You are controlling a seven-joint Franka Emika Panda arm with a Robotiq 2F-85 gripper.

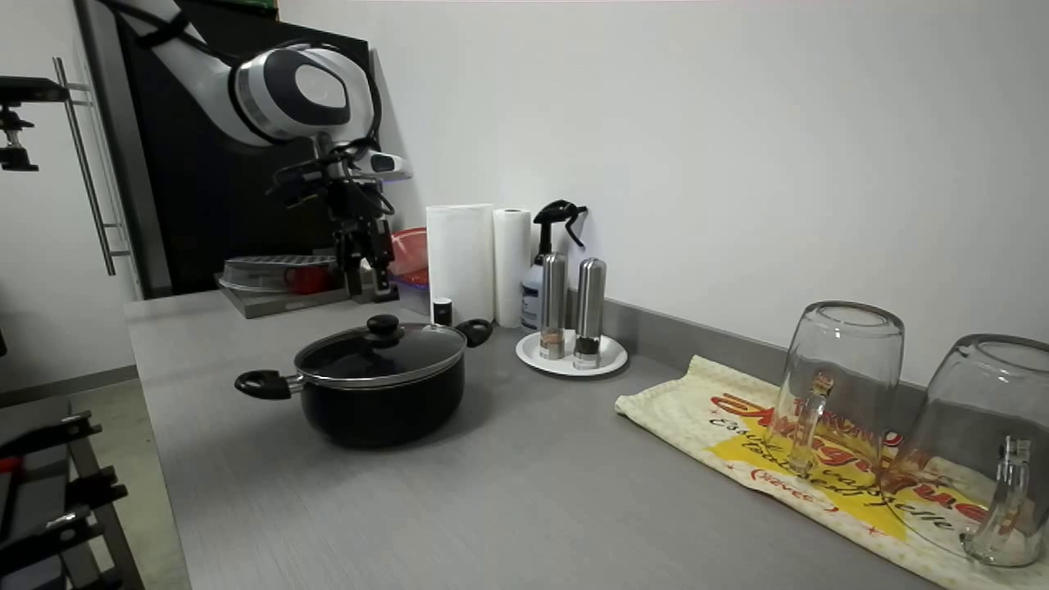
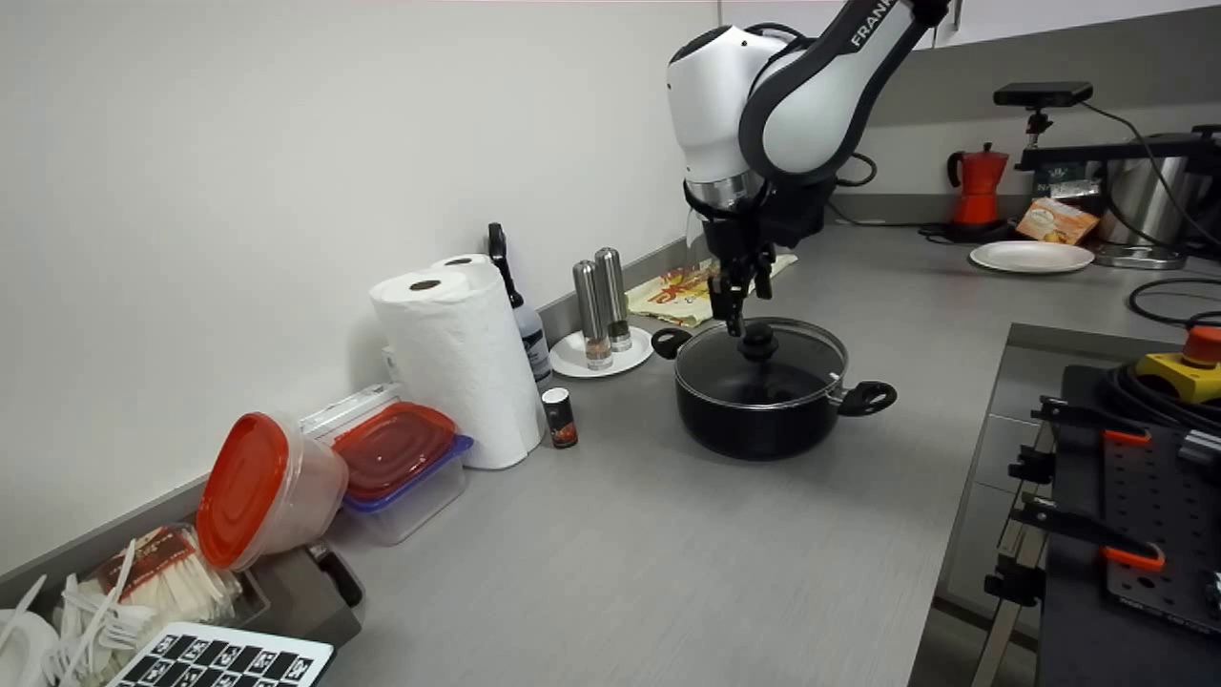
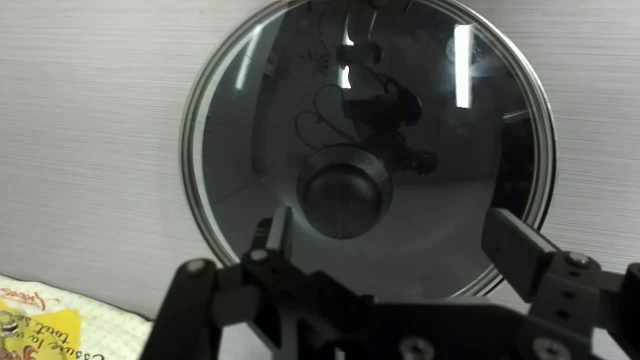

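A black pot [image 1: 381, 408] with two side handles stands on the grey counter, covered by a glass lid [image 2: 801, 355] with a metal rim. The lid's round black knob [image 3: 342, 201] sits at its centre. Above the lid, my gripper points downward with its fingers [image 3: 516, 252] spread wide and nothing between them. From the wrist, the knob shows ahead of the fingertips, nearer the left finger. In the first exterior view the gripper [image 1: 369, 280] hangs clear of the lid, with a gap over the knob.
Along the wall stand paper towel rolls [image 1: 460, 260], a spray bottle [image 1: 532, 295] and two steel mills on a white plate [image 1: 610, 359]. Two upturned glass mugs [image 1: 836, 383] rest on a printed cloth [image 1: 688, 413]. A small dark jar [image 2: 560, 418] stands near the rolls. Counter in front is clear.
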